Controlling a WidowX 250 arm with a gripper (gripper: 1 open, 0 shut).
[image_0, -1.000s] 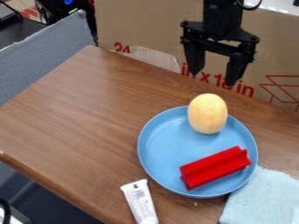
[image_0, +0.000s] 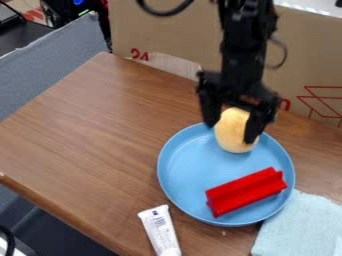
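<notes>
A black robot gripper (image_0: 235, 112) hangs over the back of the blue plate (image_0: 187, 175), open, its fingers lowered on either side of the pale yellow oval object (image_0: 234, 138). Whether the fingers touch it I cannot tell. A red bar-shaped object (image_0: 245, 192) lies on the front right of the plate.
A white tube (image_0: 159, 231) lies in front of the plate, and a pale blue cloth (image_0: 299, 232) at the lower right. A cardboard box (image_0: 166, 34) stands behind. The wooden table (image_0: 84, 130) is clear on the left.
The gripper has come down from above the plate to around the yellow object, partly hiding it. The objects on the table look unmoved.
</notes>
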